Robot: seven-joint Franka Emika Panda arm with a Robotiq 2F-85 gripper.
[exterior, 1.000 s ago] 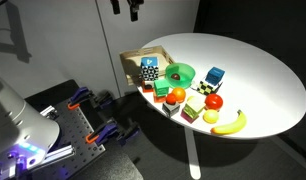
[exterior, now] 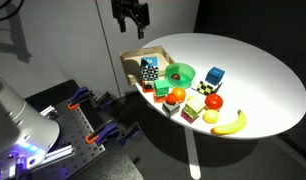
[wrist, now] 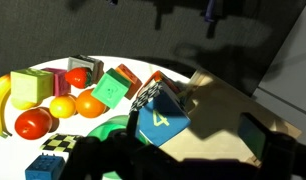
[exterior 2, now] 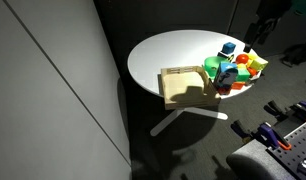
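My gripper [exterior: 131, 31] hangs open in the air over the wooden tray [exterior: 164, 51], with nothing between its fingers. Below it, a blue block with a yellow 4 [wrist: 163, 119] and a checkered side shows between the spread fingers in the wrist view. That same block [exterior: 149, 70] stands at the tray's edge, near a green bowl [exterior: 186, 72]. The bowl [wrist: 106, 128] is partly covered by my left finger in the wrist view.
A green block [exterior: 161, 88], an orange [exterior: 179, 94], a red tomato [exterior: 214, 102], a banana [exterior: 230, 125] and another blue block [exterior: 215, 76] crowd the near side of the white table [exterior: 258, 65]. Its far side is clear.
My gripper has come down and a little to the right over the last second. The objects on the table have not moved.
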